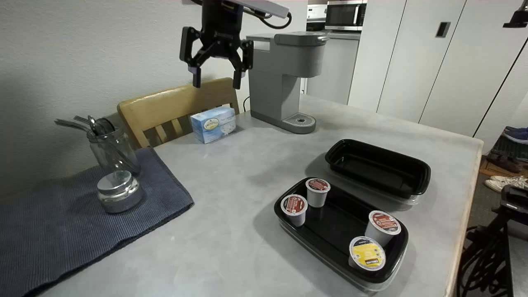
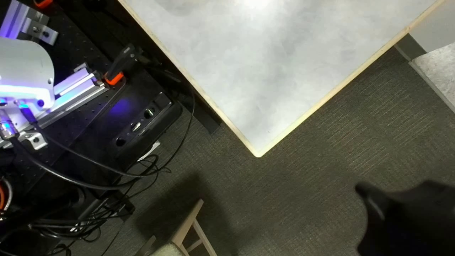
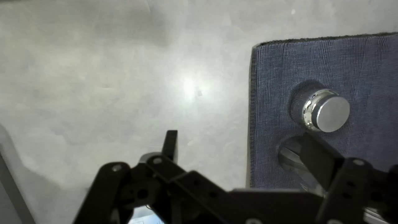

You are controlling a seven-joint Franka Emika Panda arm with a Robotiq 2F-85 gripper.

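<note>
High over the back of the table, my gripper (image 1: 216,85) stands open, its two fingers wide apart with only air between them. The wrist view looks down past the open gripper onto bare tabletop and the blue mat. A light blue tea box (image 1: 213,124) lies on the table below the gripper. Several coffee pods, among them a yellow-topped one (image 1: 367,253) and a red-topped one (image 1: 317,185), stand in the nearer black tray (image 1: 336,232). The farther black container (image 1: 378,168) looks empty.
A grey coffee maker (image 1: 287,74) stands right of the gripper. On the blue mat (image 1: 54,222) are a silver-lidded jar (image 1: 119,190) and a glass jar (image 1: 113,151) of utensils. A wooden chair back (image 1: 173,106) rises behind the table edge. The middle of the table (image 1: 222,198) is clear.
</note>
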